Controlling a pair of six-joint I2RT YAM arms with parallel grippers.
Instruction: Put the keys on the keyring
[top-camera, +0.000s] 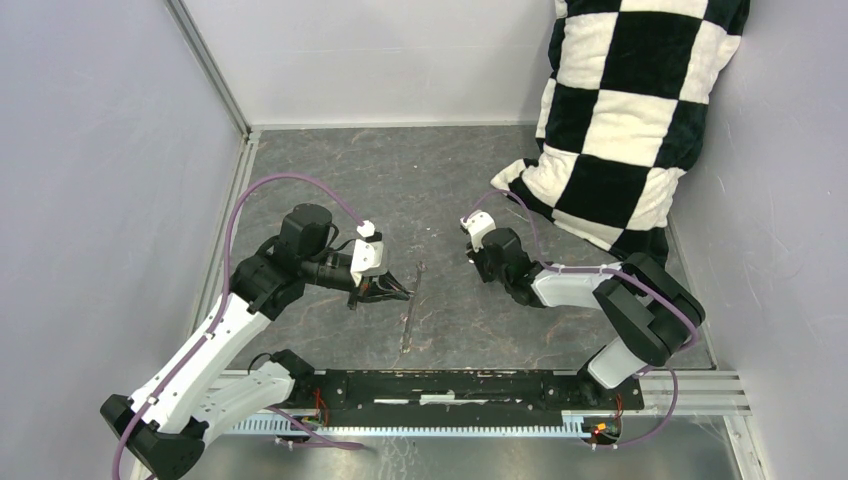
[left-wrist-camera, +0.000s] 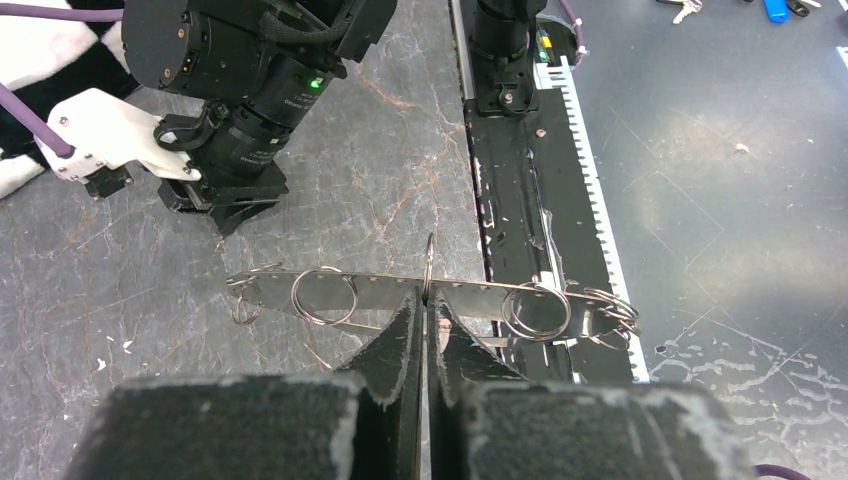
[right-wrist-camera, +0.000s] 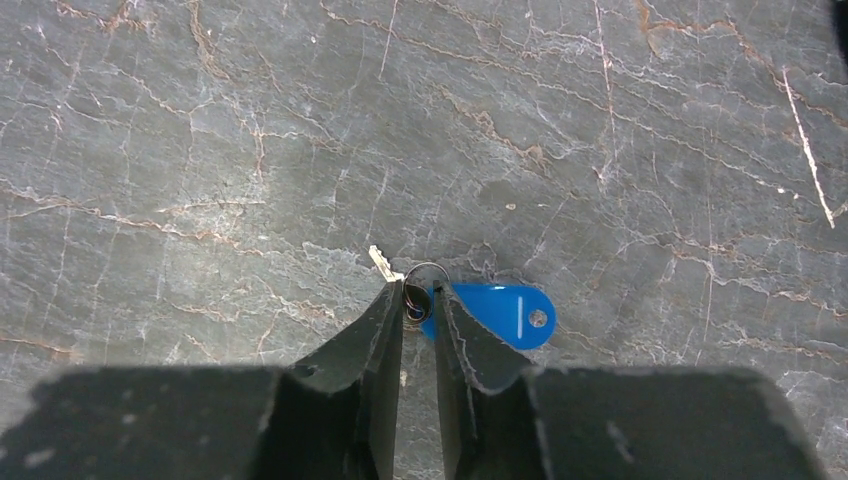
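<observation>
A flat metal strip with several rings (left-wrist-camera: 380, 292) hangs across the left wrist view; it is seen edge-on as a thin bar (top-camera: 411, 310) in the top view. My left gripper is shut on its middle ring (left-wrist-camera: 430, 255). In the right wrist view, a small silver key (right-wrist-camera: 380, 262), a thin split ring (right-wrist-camera: 430, 266) and a blue tag (right-wrist-camera: 510, 310) lie together on the grey surface. Over them stands my right gripper, its fingers a little apart, with the ring and a dark round piece in the gap. No firm hold shows.
A checkered black-and-white cushion (top-camera: 630, 110) leans at the back right. Other keys (left-wrist-camera: 687, 9) and a blue tag (left-wrist-camera: 777, 10) lie on the dark floor beyond the black rail (top-camera: 450, 400). Behind the two grippers, the grey surface is clear.
</observation>
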